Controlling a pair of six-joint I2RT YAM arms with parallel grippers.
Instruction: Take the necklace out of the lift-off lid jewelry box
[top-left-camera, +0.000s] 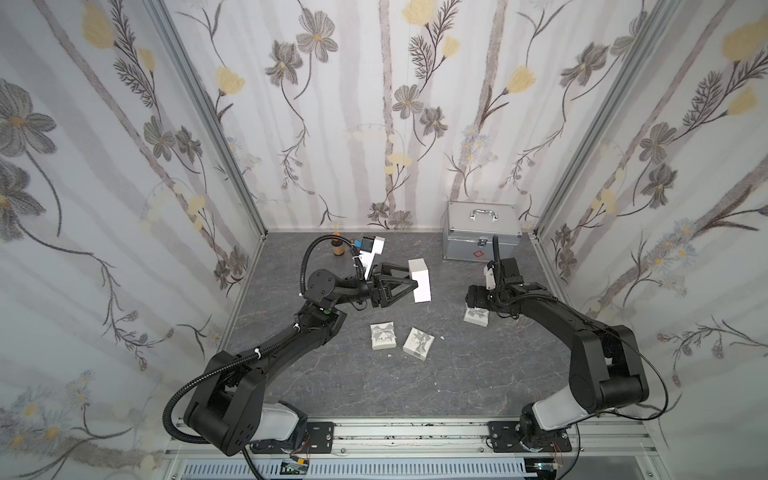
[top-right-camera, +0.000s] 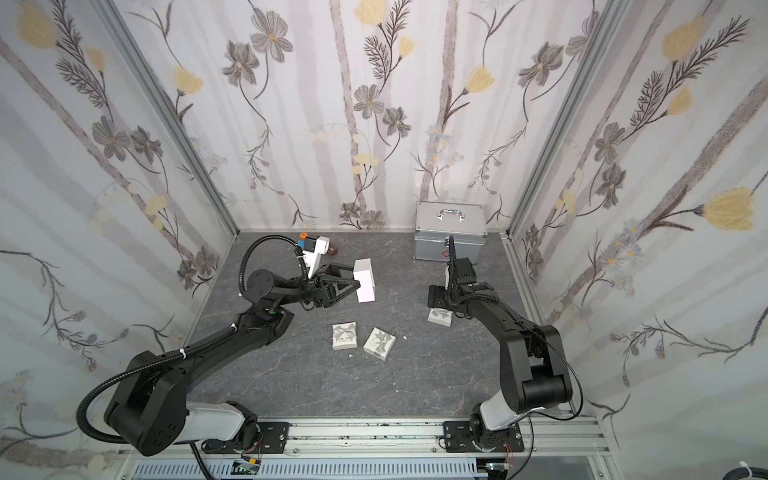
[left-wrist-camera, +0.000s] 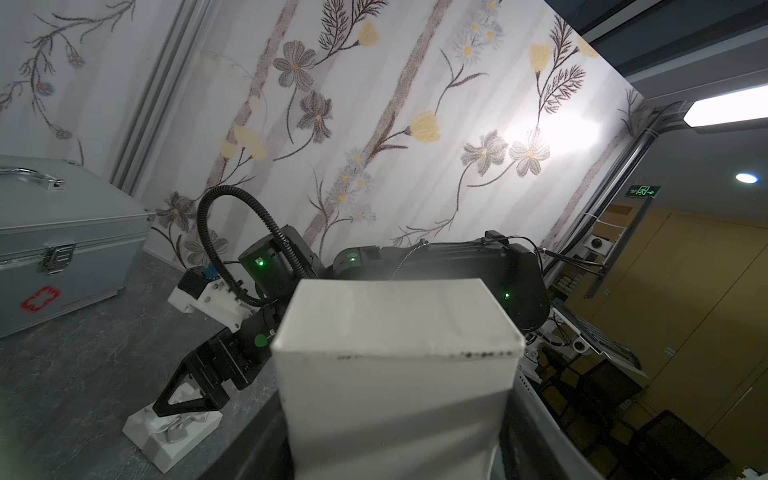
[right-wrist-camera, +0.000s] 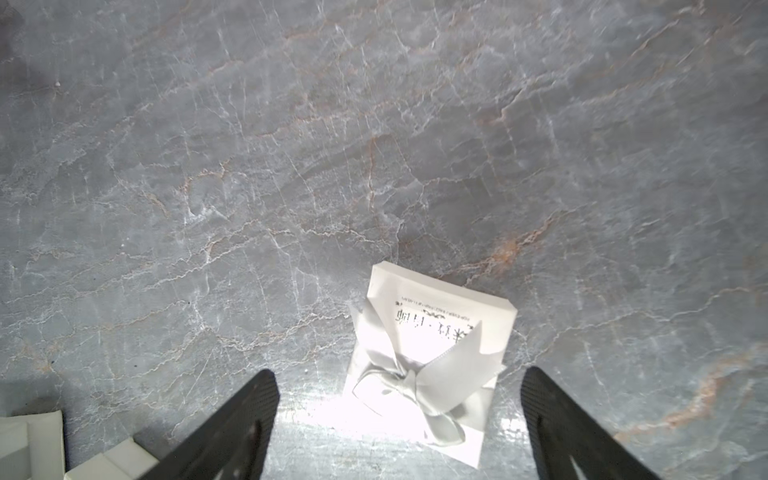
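My left gripper (top-left-camera: 412, 281) is shut on a white box (top-left-camera: 420, 284), held up at the middle; in the left wrist view the box (left-wrist-camera: 396, 376) fills the lower middle. A white lid with a ribbon bow (right-wrist-camera: 424, 352) lies on the table directly beneath my right gripper, which stands open above it, the lid between its fingertips in that view but apparently below them. Two other small bow-topped boxes (top-left-camera: 382, 336) (top-left-camera: 418, 343) lie at the front middle. No necklace can be made out.
A silver metal case (top-left-camera: 480, 232) stands at the back right. A small brown bottle (top-left-camera: 337, 246) sits at the back left, behind my left arm. The front of the table (top-left-camera: 448, 384) is mostly clear.
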